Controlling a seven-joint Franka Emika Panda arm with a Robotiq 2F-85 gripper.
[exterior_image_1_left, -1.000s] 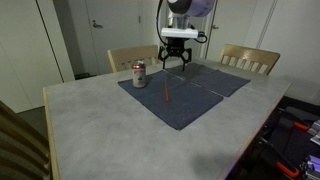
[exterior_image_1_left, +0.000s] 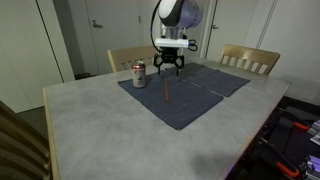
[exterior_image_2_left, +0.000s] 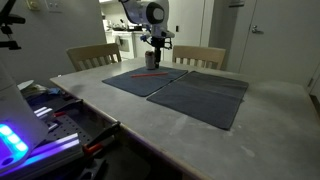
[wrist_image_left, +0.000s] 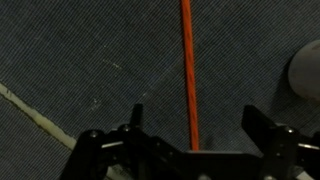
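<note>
A thin orange stick (exterior_image_1_left: 167, 91) lies on the dark cloth (exterior_image_1_left: 185, 113); in the wrist view the stick (wrist_image_left: 190, 70) runs upright through the middle of the picture. My gripper stands open, its fingers on either side of the stick's line, with nothing held. Exterior view 1 places the gripper (exterior_image_1_left: 168, 66) at the far side of the cloth, beyond the stick. A can (exterior_image_1_left: 139, 74) stands on the left part of the cloth; its grey round top (wrist_image_left: 306, 70) shows at the wrist view's right edge.
Chairs stand around the table, one a wooden chair (exterior_image_1_left: 248, 59) on the far side. A second dark cloth (exterior_image_2_left: 195, 99) covers more of the table in exterior view 2. Bare white table (exterior_image_1_left: 95, 125) fills the left and front in exterior view 1.
The arm's wrist and gripper have shifted and turned slightly at the far side of the cloth. Stick, can and cloth lie as before.
</note>
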